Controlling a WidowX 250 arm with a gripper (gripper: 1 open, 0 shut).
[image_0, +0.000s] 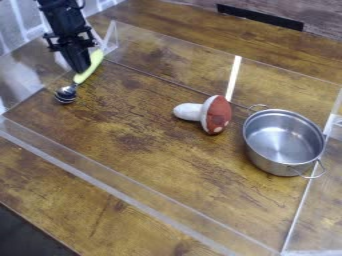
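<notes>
My black gripper (72, 54) reaches in at the top left, low inside the clear-walled enclosure. Its fingertips are at the upper part of a pale yellow-green handled utensil (88, 67), which has a shiny metal head (66, 94) pointing toward the lower left on the wooden surface. The fingers look shut, but whether anything is between them is hard to see. A red-capped toy mushroom (214, 116) with a white stem lies on its side near the middle. A steel pot (282, 142) with two handles stands at the right.
Clear plastic walls border the wooden work surface (134, 170) on several sides. A thin white strip (234, 78) runs behind the mushroom. The front and middle-left of the surface are bare.
</notes>
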